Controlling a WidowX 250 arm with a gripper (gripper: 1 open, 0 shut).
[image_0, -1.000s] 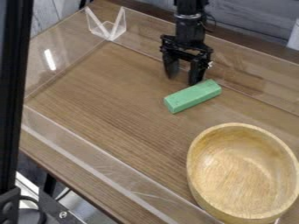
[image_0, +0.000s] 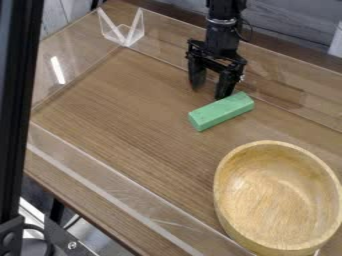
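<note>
My black gripper (image_0: 217, 66) reaches down from the top centre, its fingers spread open above the wooden table. A green block (image_0: 221, 111) lies just in front of it, below and slightly to the right, and I see nothing held between the fingers.
A large pale yellow bowl (image_0: 274, 200) fills the lower right. A clear plastic piece (image_0: 122, 28) stands at the back left. The left and middle of the table (image_0: 107, 120) are bare. A dark part of my arm runs along the left edge.
The gripper has shifted very slightly, a little lower beside the green block. The block and bowl look unmoved.
</note>
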